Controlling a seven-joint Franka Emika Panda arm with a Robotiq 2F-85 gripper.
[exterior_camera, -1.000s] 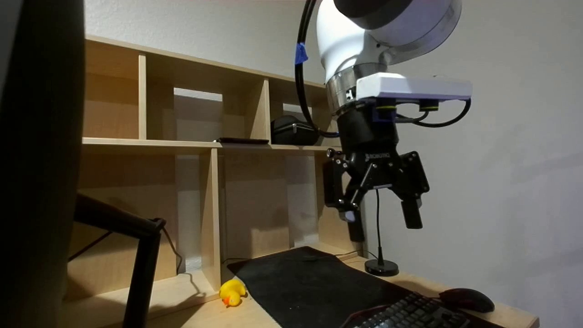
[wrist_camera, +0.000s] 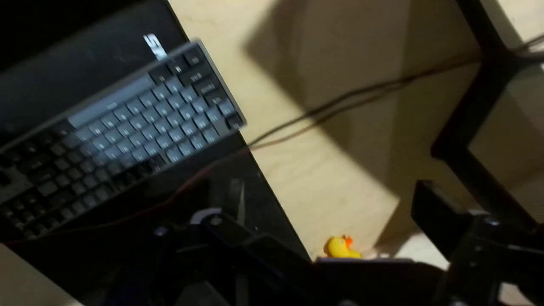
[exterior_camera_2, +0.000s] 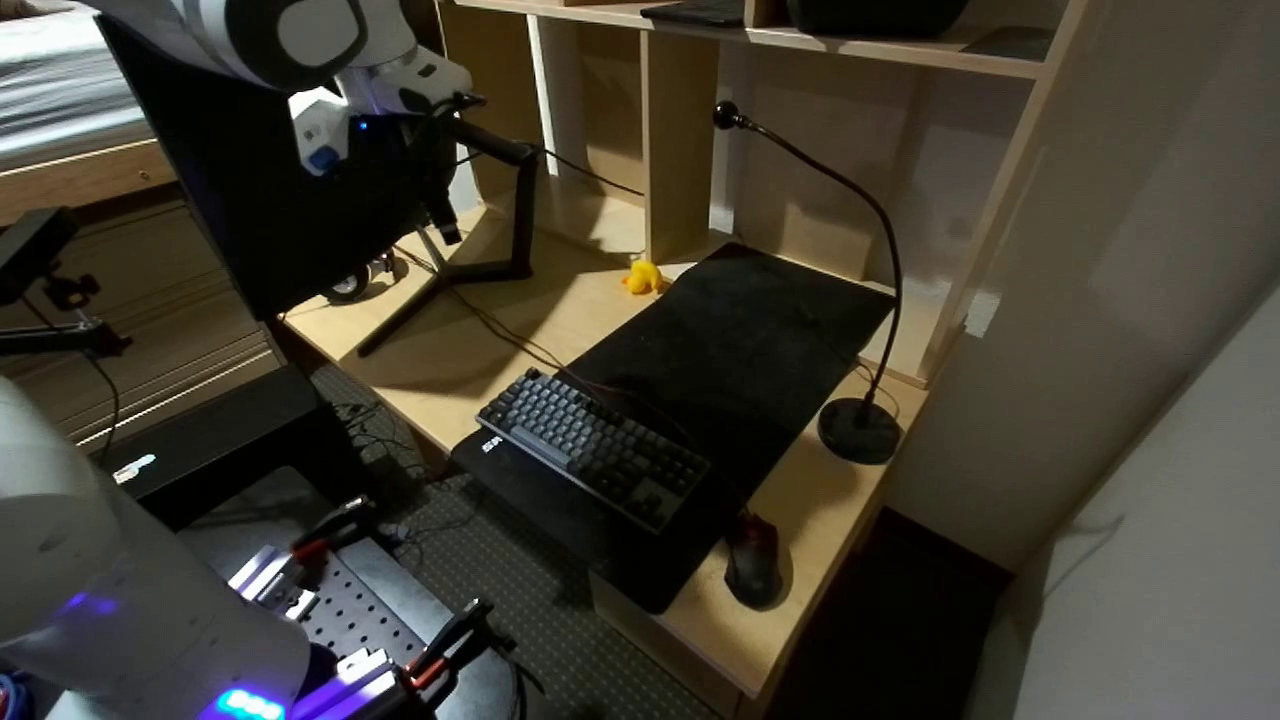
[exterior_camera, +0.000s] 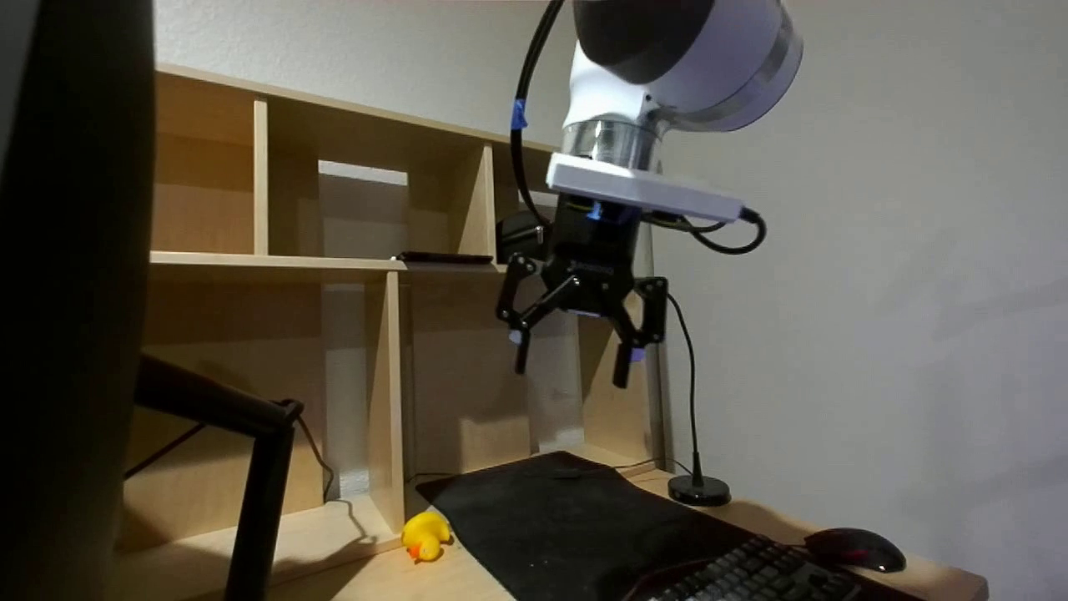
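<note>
My gripper [exterior_camera: 571,372] hangs open, high above the desk, with only air between its fingers. A small yellow rubber duck [exterior_camera: 426,535] rests on the bare wood beside the black desk mat, close to the shelf's foot. Exterior view 2 shows the duck [exterior_camera_2: 644,278] at the mat's far left edge, well apart from the gripper. In the wrist view the duck [wrist_camera: 340,247] appears low in the picture, beyond the gripper's body and between its dark fingers, partly cut off by the black housing.
A keyboard [exterior_camera_2: 594,446] occupies the near part of the desk mat [exterior_camera_2: 768,318], and a mouse lies on the bare wood to the right of it. On the right stands a gooseneck lamp-like stand [exterior_camera_2: 859,430]. A black monitor leg [exterior_camera_2: 524,216] rises left of the duck, and wooden shelves [exterior_camera: 395,401] line the back.
In exterior view 1 the gripper has moved left and slightly up, and its wrist has turned. It stays open. The duck has not moved.
</note>
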